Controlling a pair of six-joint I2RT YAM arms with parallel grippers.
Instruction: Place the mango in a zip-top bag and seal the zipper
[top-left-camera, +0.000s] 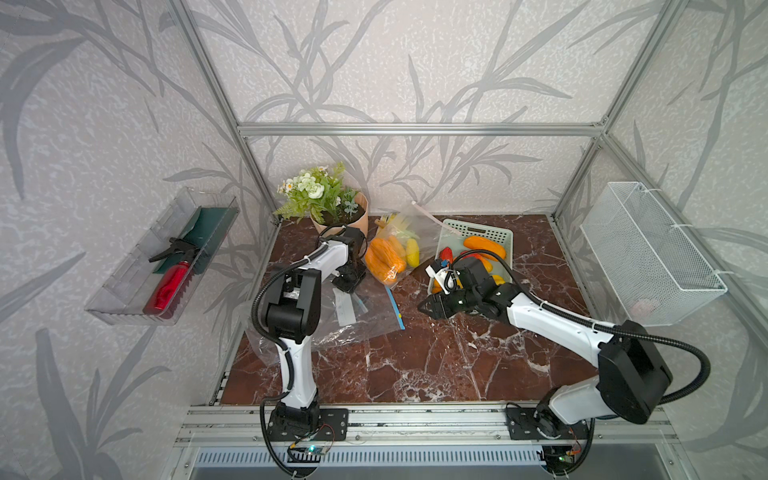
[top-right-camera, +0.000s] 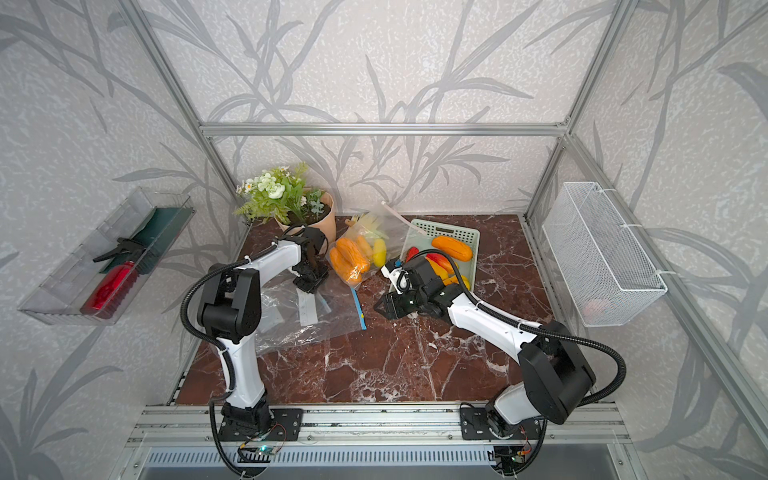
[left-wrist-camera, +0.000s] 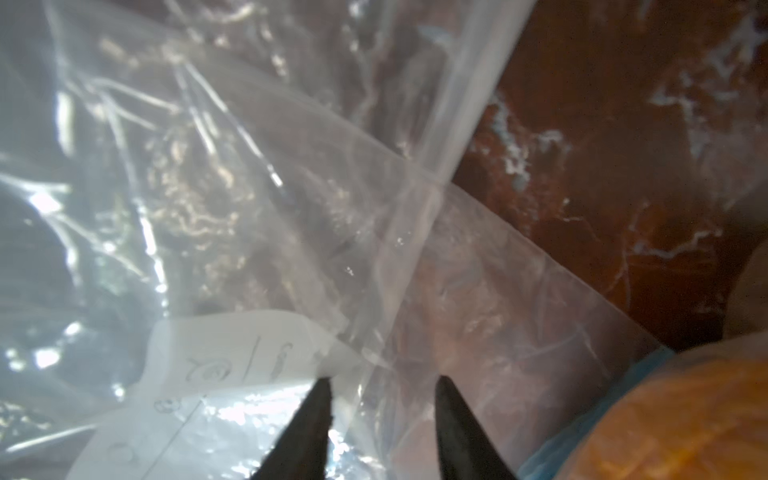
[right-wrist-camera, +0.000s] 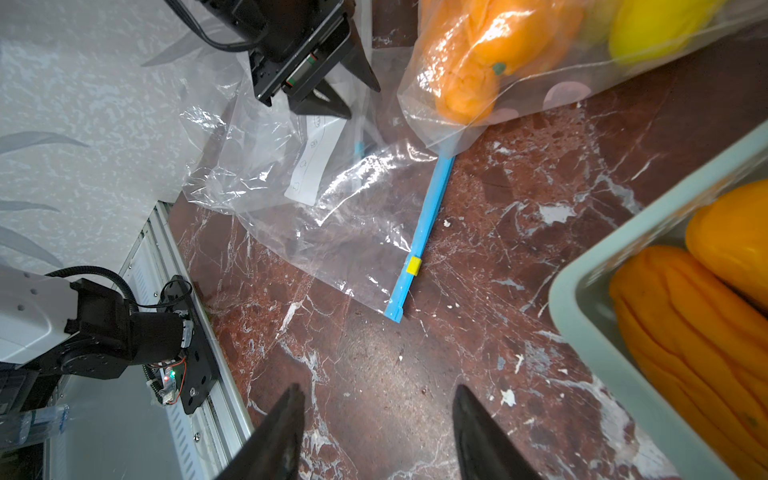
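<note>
A clear zip top bag (right-wrist-camera: 352, 216) lies flat on the table, its blue zipper edge (right-wrist-camera: 427, 216) and yellow slider (right-wrist-camera: 413, 265) toward the middle. Low over this bag, beside its white label (left-wrist-camera: 240, 392), my left gripper has its fingers part open; nothing solid shows between them, and whether they touch the film I cannot tell. My right gripper is open and empty above bare table, left of the green basket (right-wrist-camera: 572, 296). A smooth yellow-orange fruit (right-wrist-camera: 732, 240) lies in that basket; which piece is the mango is unclear.
Another clear bag, filled with orange and yellow produce (top-left-camera: 385, 257), stands behind the zipper and overlaps its far end. A flower pot (top-left-camera: 357, 214) is behind my left gripper. Bare marble (top-left-camera: 432, 360) stretches across the front middle.
</note>
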